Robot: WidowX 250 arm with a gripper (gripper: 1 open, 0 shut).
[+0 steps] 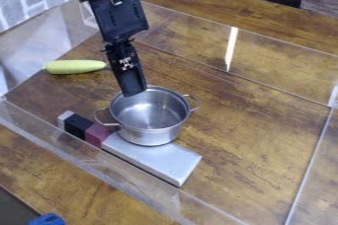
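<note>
A steel pot [152, 120] with two side handles stands on a silver and dark slab [165, 160] with a maroon and black end. My black gripper [132, 83] hangs just over the pot's back-left rim; whether its fingers are open or shut is hard to see. Behind and left of the pot lies a spoon with a pale yellow-green handle [73, 66], partly hidden by the arm.
Clear low walls edge the wooden table [258, 120] on the left, front and right. The right half of the table is clear apart from a white strip at the back. A blue object [46, 219] sits at the bottom-left corner, outside the wall.
</note>
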